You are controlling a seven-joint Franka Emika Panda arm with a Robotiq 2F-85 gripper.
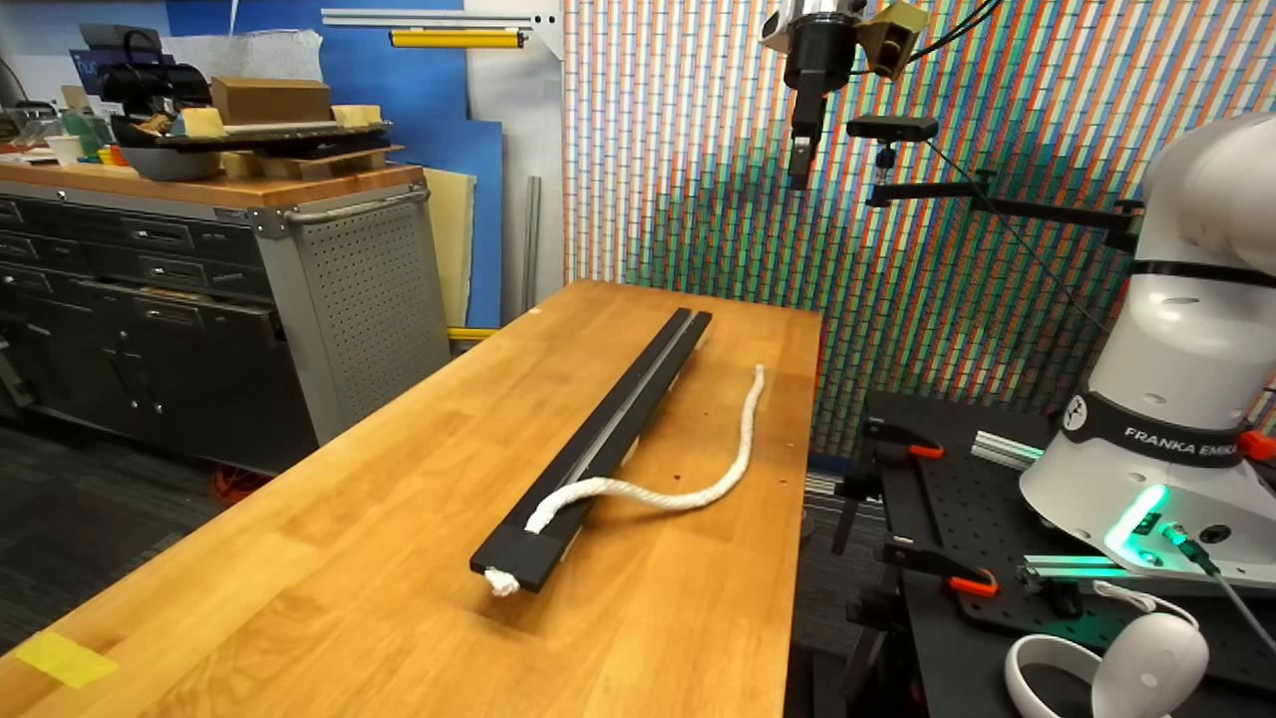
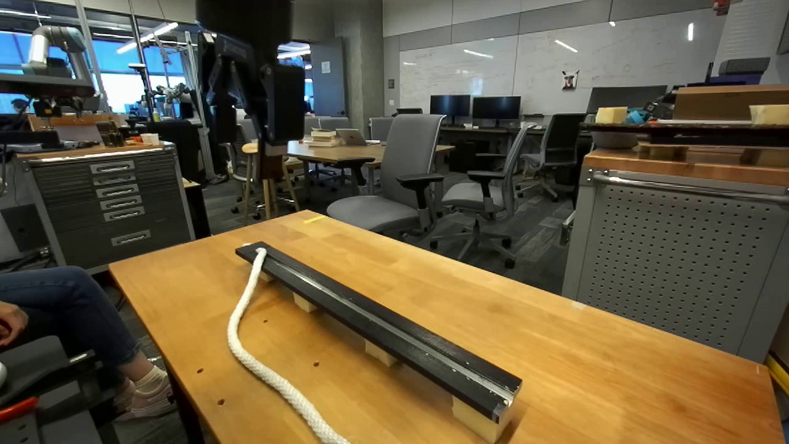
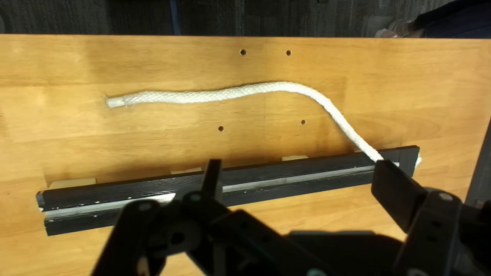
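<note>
A white braided rope [image 1: 670, 497] runs in a loose curve over the table. One end lies free on the wood, clearest in the wrist view, where the rope [image 3: 221, 93] bends toward a long black rail [image 3: 294, 184]. It crosses onto the rail near one end, and a frayed white tip [image 1: 502, 582] pokes out beyond that end. A pale slot runs along the black rail [image 2: 392, 317], empty over most of its length. High above the table, my gripper is open, its fingers wide apart with nothing between them, touching neither rope nor rail.
Small wooden blocks [image 2: 381, 353] prop the rail off the wooden table [image 1: 395, 515]. Bare tabletop lies on both sides of the rail. A camera on a bracket [image 1: 891, 128] stands near the arm. Someone's legs [image 2: 66, 318] are beside the table.
</note>
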